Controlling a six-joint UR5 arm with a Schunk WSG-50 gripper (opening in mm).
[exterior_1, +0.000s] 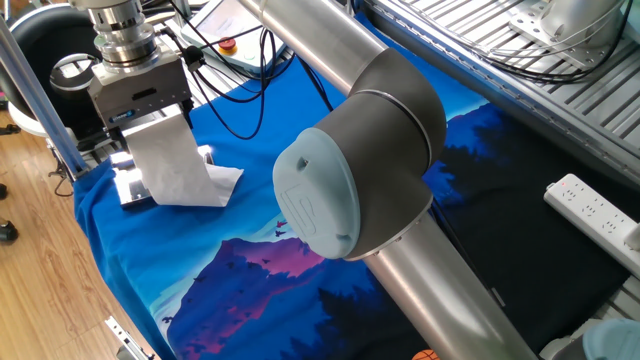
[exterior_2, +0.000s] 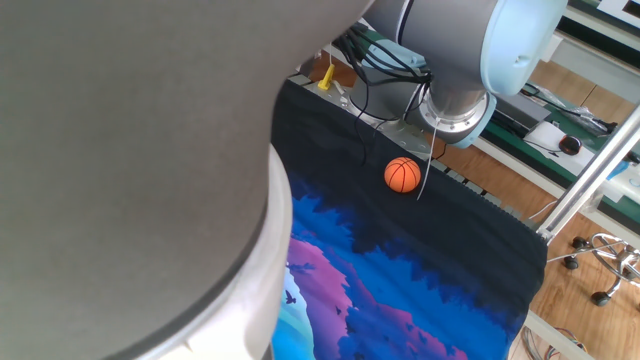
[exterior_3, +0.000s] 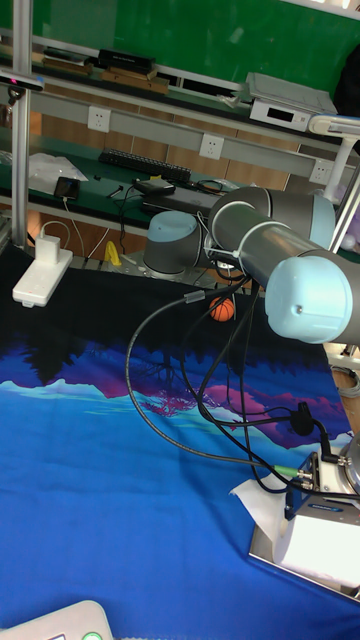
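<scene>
At the upper left in exterior view 1, my gripper (exterior_1: 145, 98) points down over a roll of white paper (exterior_1: 170, 160). The roll's loose end (exterior_1: 222, 188) spreads onto the blue cloth. Under it is a shiny metal holder (exterior_1: 131, 183). Exterior view 3 has the paper roll (exterior_3: 317, 549) at the lower right edge, its loose sheet (exterior_3: 262, 505) sticking out to the left, below the gripper body. The fingers are hidden by the paper and the gripper body, so whether they grip it does not show. In exterior view 2 the arm blocks this area.
An orange ball (exterior_2: 402, 175) lies on the dark end of the cloth, near the arm's base. A white power strip (exterior_1: 597, 215) sits at the right edge. Black cables (exterior_3: 240, 405) hang in loops beside the arm. Much of the blue cloth (exterior_3: 117, 501) is bare.
</scene>
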